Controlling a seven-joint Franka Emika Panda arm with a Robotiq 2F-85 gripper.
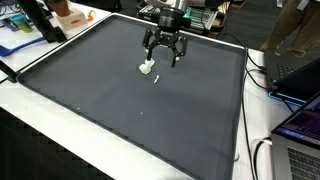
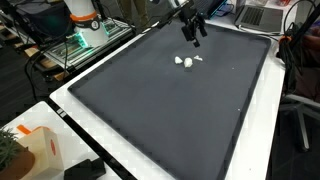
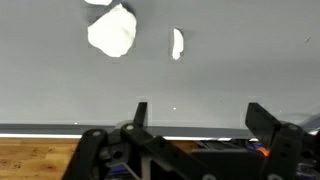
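My gripper stands open above the dark grey board, its two black fingers wide apart and nothing between them. In the wrist view, a rounded white lump lies ahead and to the left of the fingers. A thin white sliver rests to its right, ahead of the gap. Part of another white piece is cut off by the top edge. The second exterior view shows the gripper over the far part of the board, with the lump and the sliver lying apart from the fingers.
Most of the grey board is bare, bordered by a dark rim. A laptop and cables lie off its right side. In the second exterior view, a brown bowl and an orange-and-white object stand outside the board at the left.
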